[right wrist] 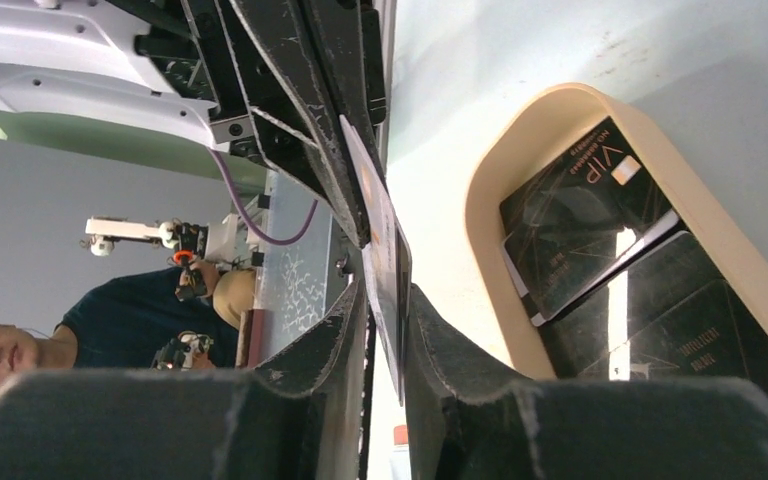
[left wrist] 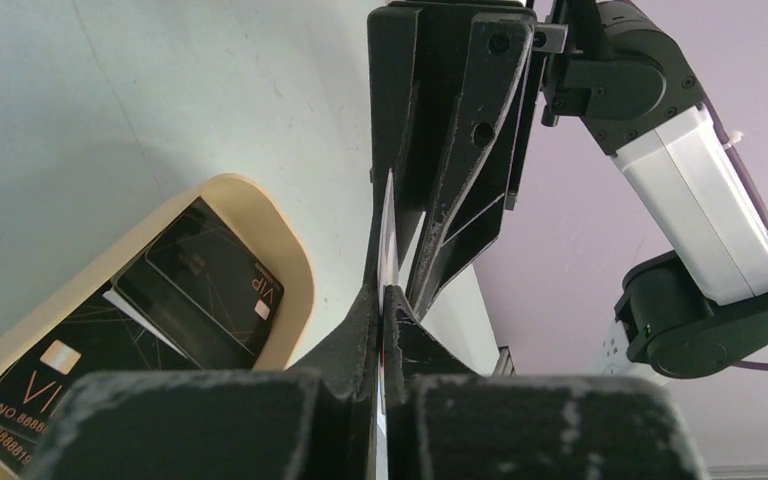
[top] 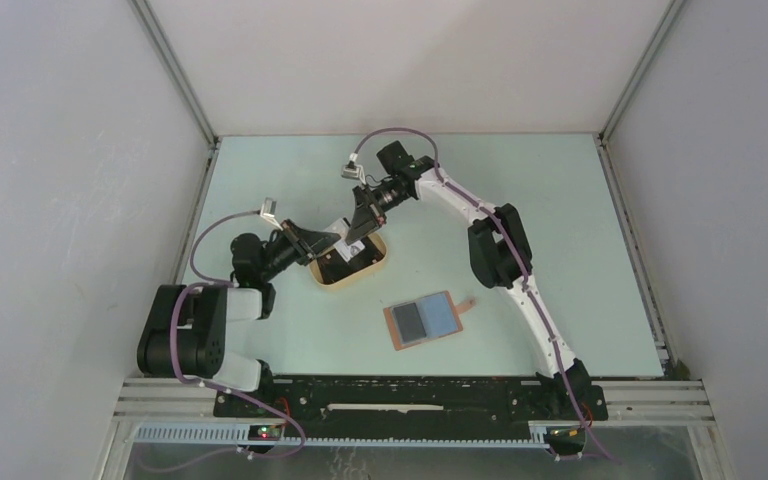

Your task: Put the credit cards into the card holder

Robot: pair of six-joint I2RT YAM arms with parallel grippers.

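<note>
A pale bank card [top: 350, 250] is raised above the box, with both grippers meeting at it. In the left wrist view the card [left wrist: 388, 240] shows edge-on, its near edge pinched by my left gripper, which is shut. My right gripper [top: 352, 238] has its fingers either side of the card [right wrist: 385, 250]; in the right wrist view a gap shows beside the card, so these fingers stand slightly open. The brown card holder [top: 397, 338], with a grey and a blue panel, lies flat at the table's front middle, apart from both grippers.
Under the grippers stands a beige box [top: 332, 286] holding several black VIP cards [left wrist: 200, 275]. The two arms come close together over it. Free table lies to the right and between the box and the holder.
</note>
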